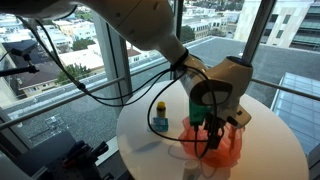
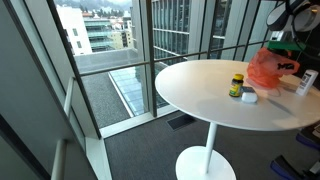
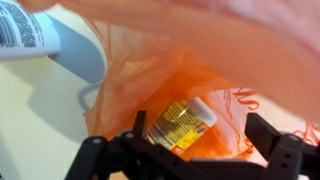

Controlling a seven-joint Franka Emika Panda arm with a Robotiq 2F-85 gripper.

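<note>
A translucent orange-red plastic bag (image 1: 228,150) rests on the white table, its film bunched up around my gripper. Inside it, a small white-capped bottle with a yellow label (image 3: 180,125) shows in the wrist view. My gripper stands open over the bag, its dark fingers (image 3: 267,136) wide apart and the white-capped bottle between and just beyond them. No grip on the bottle shows. Bag film fills the top of the wrist view and hides part of the surroundings. In exterior view 2 the bag (image 2: 266,70) lies near the right edge.
A yellow-topped bottle (image 2: 237,85) and a small white-and-blue item (image 2: 249,96) stand apart from the bag. A white labelled canister (image 3: 28,34) is close beside it. Bare tabletop (image 2: 195,80) extends away from these, bordered by windows.
</note>
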